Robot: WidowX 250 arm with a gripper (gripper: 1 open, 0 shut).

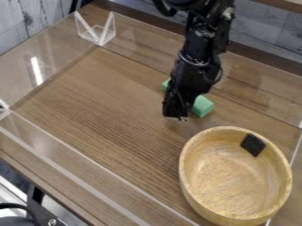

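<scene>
My gripper (177,109) hangs low over the wooden table (94,115), just left of a green object (200,106) that is partly hidden behind it. The gripper looks shut, and I see nothing held between its fingers, though the dark parts are hard to tell apart.
A large tan bowl (230,181) with a black patch on its rim fills the lower right. A clear plastic V-shaped piece (97,28) stands at the back left. The left and middle of the table are clear.
</scene>
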